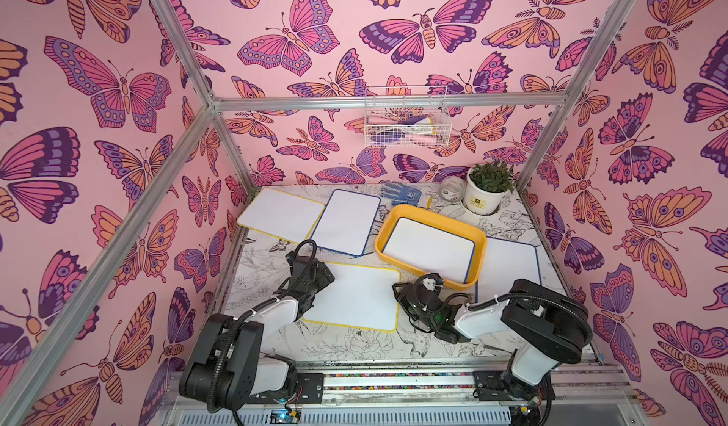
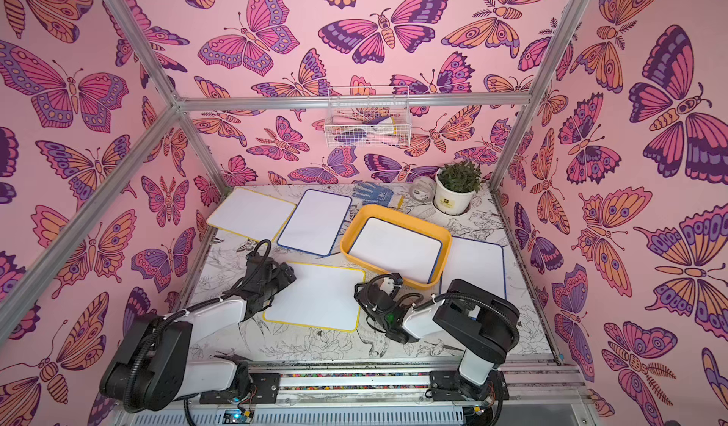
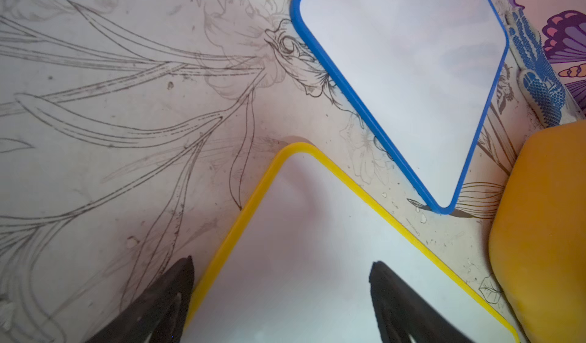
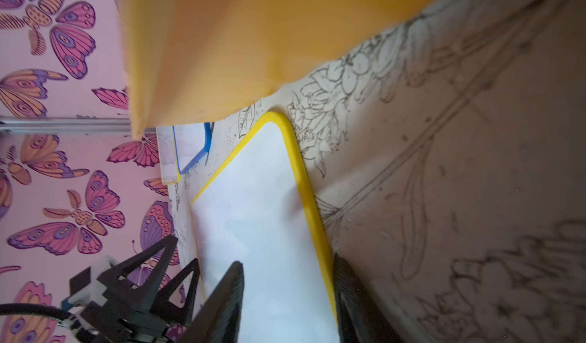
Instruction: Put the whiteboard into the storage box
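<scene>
A white whiteboard with a yellow rim point(image 1: 356, 297) lies flat on the table between my two arms. My left gripper stands open across its left edge, one finger point(image 3: 168, 300) outside the yellow rim and the other over the white surface. At the opposite edge, my right gripper is part open, with one finger point(image 4: 226, 300) over the board and the other close against the yellow rim. Behind the board on the right, the yellow storage box point(image 1: 385, 253) holds a blue-rimmed whiteboard point(image 1: 428, 248) lying inside.
Other boards lie flat: a yellow-rimmed one point(image 1: 280, 212) at the back left, a blue-rimmed one point(image 1: 347, 221) beside it, another blue-rimmed one point(image 1: 509, 263) right of the box. Blue gloves point(image 1: 400, 193), a clear jar point(image 1: 452, 189) and a potted plant point(image 1: 487, 191) stand at the back.
</scene>
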